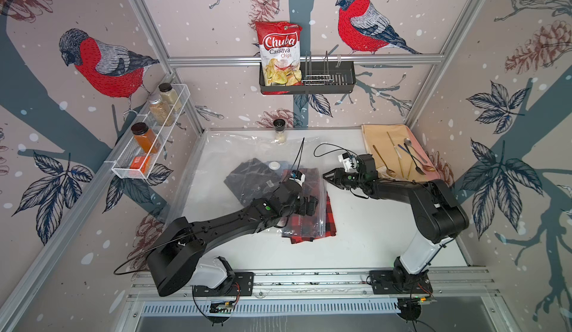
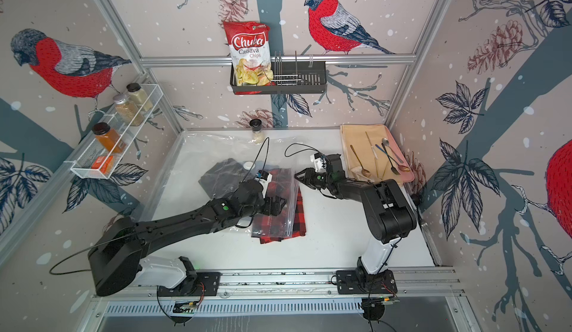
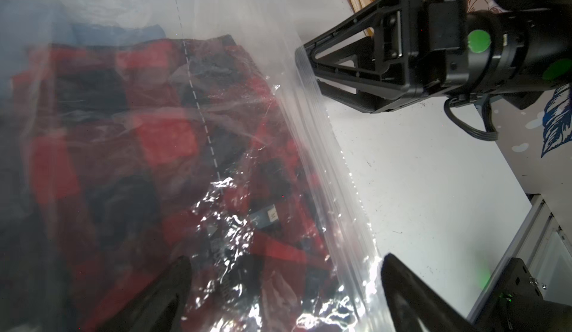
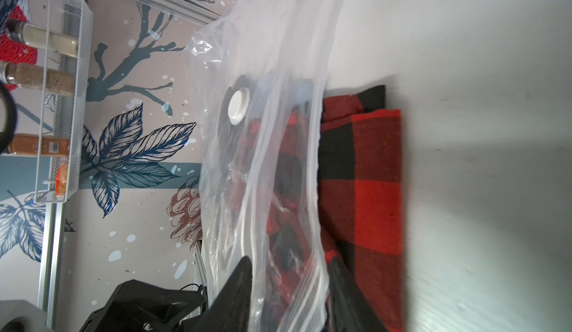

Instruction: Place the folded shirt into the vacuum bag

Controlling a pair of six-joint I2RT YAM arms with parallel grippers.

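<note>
A red-and-black checked shirt lies folded on the table, mostly beneath or inside the clear vacuum bag; which of these I cannot tell. Its right strip is bare beyond the bag's edge. My left gripper is above the bag with its fingers wide apart. At the bag's right edge my right gripper is open. In the right wrist view, the bag's mouth edges run between its two fingers, which are not closed on them.
Dark grey folded cloth and a white round valve show through the bag. A jar stands behind it. Metal cutlery rests on a peach-coloured surface at back right. The table at front right is bare.
</note>
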